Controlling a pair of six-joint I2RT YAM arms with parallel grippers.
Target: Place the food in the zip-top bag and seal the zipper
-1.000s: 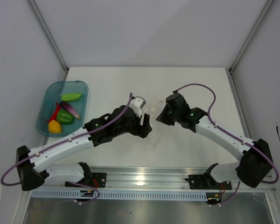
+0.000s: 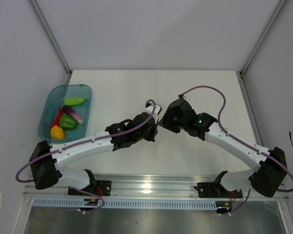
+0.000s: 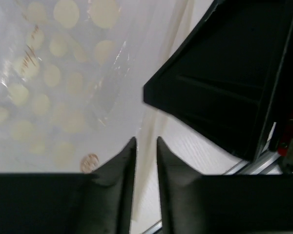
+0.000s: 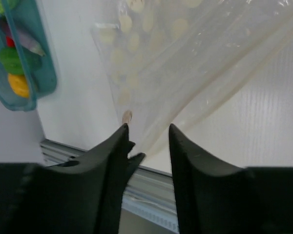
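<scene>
A clear bag [image 3: 53, 92] with cream dots lies flat on the table; its long pale edge strip runs diagonally through both wrist views. My left gripper is partly open over this strip, with a narrow gap between its fingertips. Close by, my right gripper stands wider open above the bag edge; whether film lies between either pair of fingers is unclear. The food sits in a teal bin at the left: a green cucumber-like piece [image 2: 74, 101], an eggplant [image 2: 73, 114], a red chili [image 2: 57, 117], a green pepper [image 2: 68, 122] and a yellow piece [image 2: 57, 132].
The teal bin [image 2: 90, 105] stands at the table's left edge. Both grippers nearly touch at the middle, hiding most of the bag from above. White tabletop [image 2: 122, 87] is free at the back and right. A metal rail [image 2: 146, 178] borders the front.
My left gripper has moved right and its fingers have drawn closer together. The right gripper has shifted slightly left, so the two now almost meet over the bag. The food has not moved.
</scene>
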